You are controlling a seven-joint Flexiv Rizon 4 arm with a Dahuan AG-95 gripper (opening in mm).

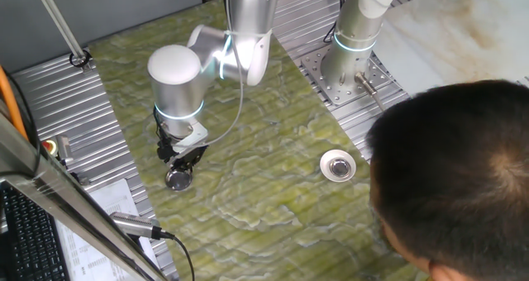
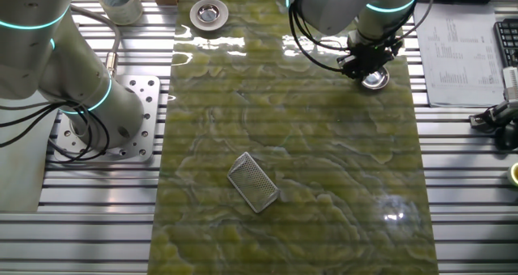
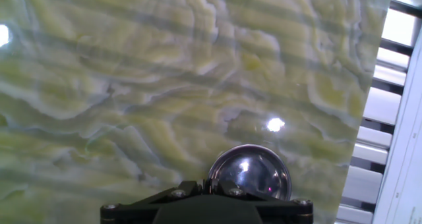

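A small shiny metal bowl [image 3: 254,171] is at the bottom of the wrist view, just right of centre. My gripper has its dark fingertips drawn together at the bowl's left rim. That rim runs in between them, so the gripper looks shut on it; the fingers hide part of the bowl's near side. In exterior view 1 the bowl [image 1: 178,178] shows below my gripper [image 1: 185,160], near the left edge of the green marbled mat. Whether it touches the mat is unclear. A white dish [image 1: 331,173] holding another small metal bowl [image 1: 340,167] sits farther right.
A flat metal grater [image 2: 253,183] lies on the mat [image 2: 324,234] in exterior view 2. A person's head [image 1: 463,165] leans in at the right of exterior view 1. My own arm's base [image 1: 347,66] stands behind. Mid-mat is mostly clear.
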